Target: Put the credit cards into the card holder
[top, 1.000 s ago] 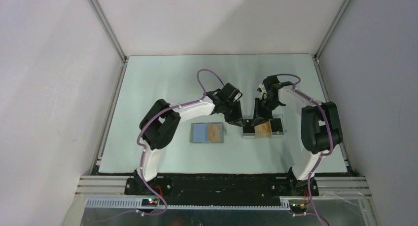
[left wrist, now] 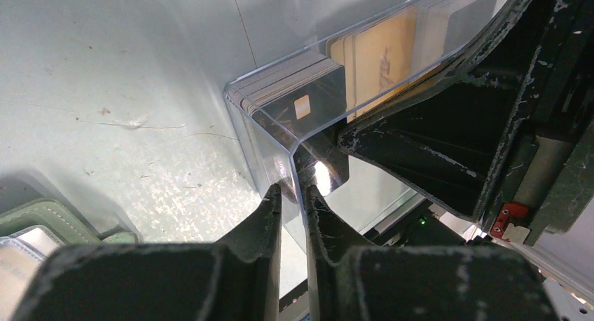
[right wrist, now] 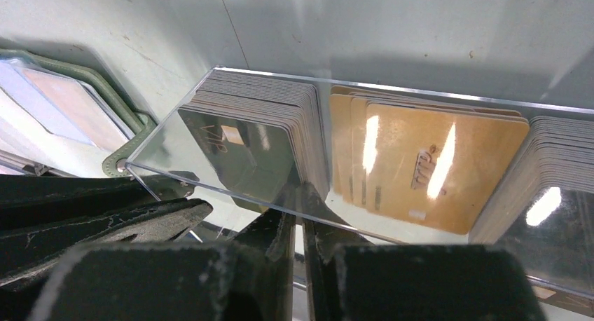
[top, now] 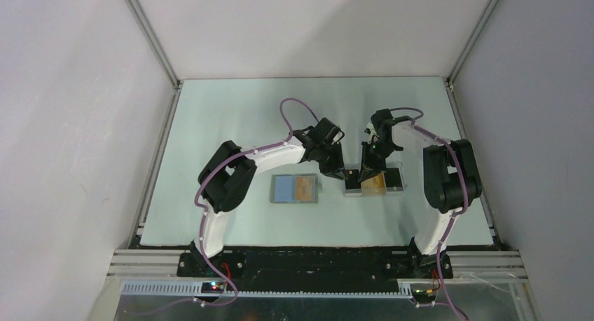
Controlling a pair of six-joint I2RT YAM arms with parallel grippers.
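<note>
The clear box point(top: 363, 194) holds two stacks of black cards and a gold stack between them. My left gripper is shut on the wall at its left corner, with the left black stack point(left wrist: 316, 97) just beyond. My right gripper is shut at the edge of the left black stack point(right wrist: 242, 140); its fingertips pinch at least one black card there, though how many is hard to see. In the top view the grey-green card holder point(top: 294, 202) lies flat to the left of the box, a blue card point(top: 284, 189) and an orange card point(top: 305, 189) in its windows.
Gold cards point(right wrist: 448, 160) stand close to the right gripper, and the far black stack point(right wrist: 553, 188) is beyond them. Both grippers are near each other over the box. The white table point(top: 210, 139) is otherwise bare at the left and front.
My right gripper has shifted slightly within the area over the box, its arm drawing a little left. The left arm, the box and the card holder have stayed put.
</note>
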